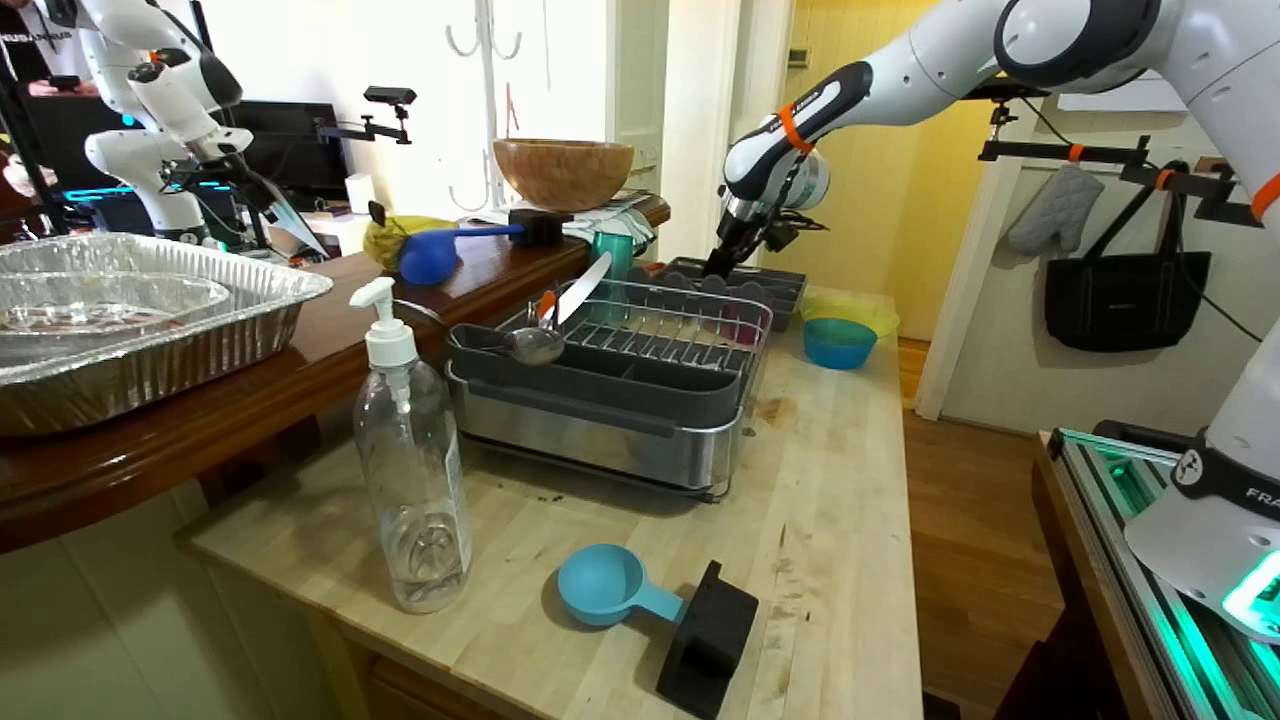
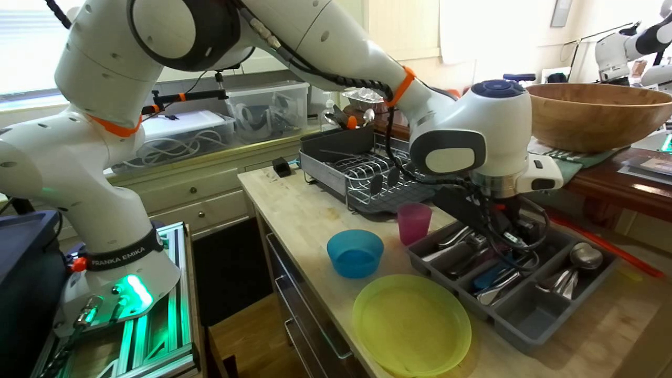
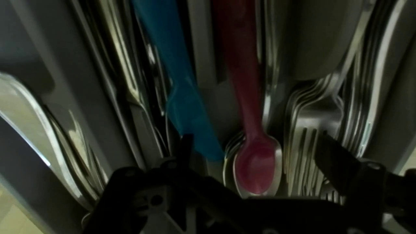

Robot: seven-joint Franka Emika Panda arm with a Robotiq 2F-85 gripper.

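My gripper stands open, low over the grey cutlery tray (image 2: 527,338), its dark fingers apart on either side of a pink spoon. The pink spoon (image 3: 255,163) lies over metal spoons, between the fingertips in the wrist view. A blue plastic utensil (image 3: 187,101) lies close to the left fingertip. Metal forks (image 3: 318,113) are stacked near the right finger. In the second exterior view the gripper's tips are hidden behind cables and its own body. Several spoons (image 2: 573,268) fill part of another compartment.
A pink cup (image 2: 413,223), a blue bowl (image 2: 354,252) and a yellow plate (image 2: 412,324) stand beside the tray. The dish rack (image 1: 600,420) is further along the counter, with a soap bottle (image 1: 414,480) and a blue scoop (image 1: 606,584) beyond it. A wooden bowl (image 2: 598,116) sits on the raised ledge.
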